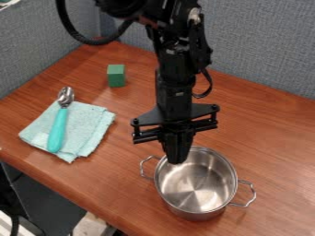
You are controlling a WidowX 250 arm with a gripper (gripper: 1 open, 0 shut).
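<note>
My black gripper (176, 147) points straight down over the upper-left part of a steel pot (201, 194) with two side handles; its fingertips are at or just above the rim, and whether they are apart is hard to see. The pot's interior looks empty where visible. At the left, a teal-handled scoop (58, 128) with a metal head lies on a folded pale cloth (87, 134).
A green block (116, 76) stands at the back left of the wooden table. Grey padded walls line the back and left. The table's right side is clear; its near-left edge drops to a dark gap.
</note>
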